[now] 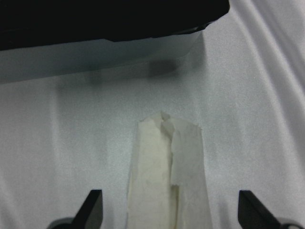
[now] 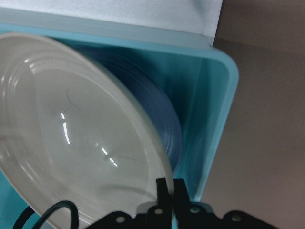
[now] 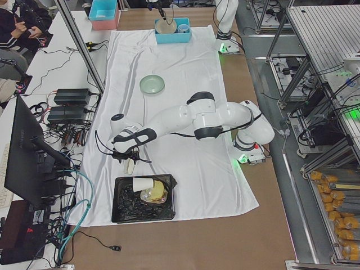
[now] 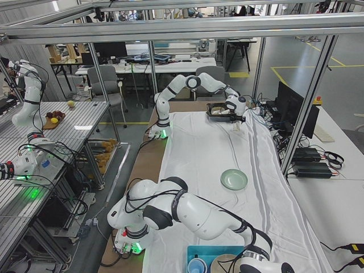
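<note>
A folded pale paper strip (image 1: 167, 181) lies on the white cloth, between the open fingers of my left gripper, which hovers over it beside a black tray (image 3: 121, 205) holding a white cup and a yellowish item. My right gripper is shut on the rim of a cream plate (image 2: 71, 124), tilted at the blue box (image 2: 214, 119). A blue dish (image 2: 162, 129) lies beneath that plate in the box.
A green plate (image 3: 152, 84) sits mid-cloth with free space around it. A monitor (image 3: 22, 157) and cables line the left side; brown table edges (image 3: 236, 236) border the cloth.
</note>
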